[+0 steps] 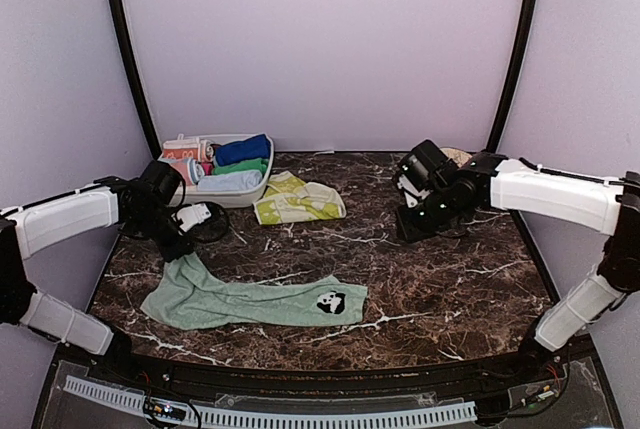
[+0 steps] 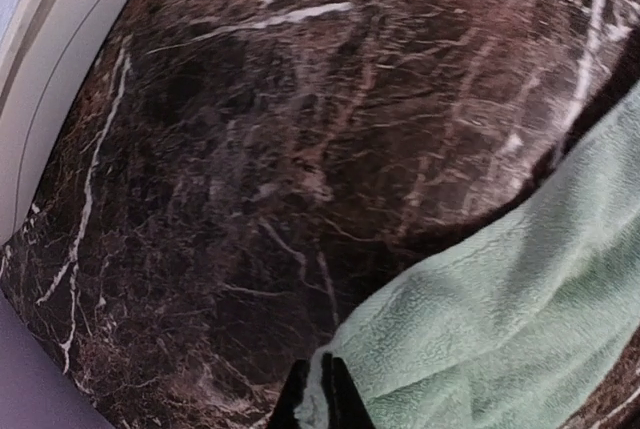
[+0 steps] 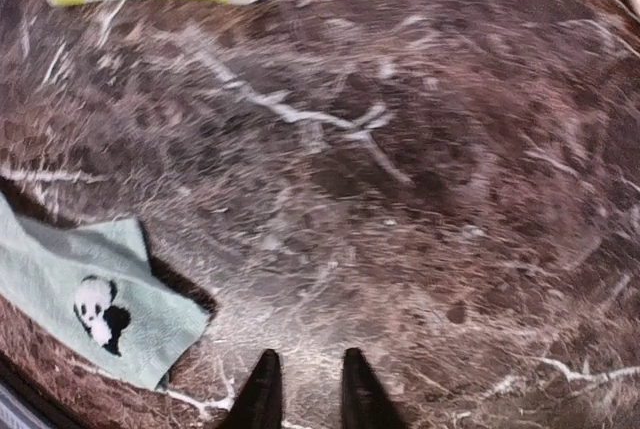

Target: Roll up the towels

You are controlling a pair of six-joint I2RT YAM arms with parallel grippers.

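Note:
A mint-green towel [image 1: 250,304] with a panda patch [image 3: 100,314] lies rumpled along the front of the dark marble table [image 1: 450,309]. At its left end my left gripper is low over the table, shut on a raised edge of the towel. My right gripper hangs over bare table at right, above and to the right of the panda end, part open with nothing between its fingers.
A white bin [image 1: 245,194] of rolled and folded towels stands at back left. A yellow-and-white towel [image 1: 300,204] lies beside it. A light round object [image 1: 455,155] is at back right. The middle and right are otherwise clear.

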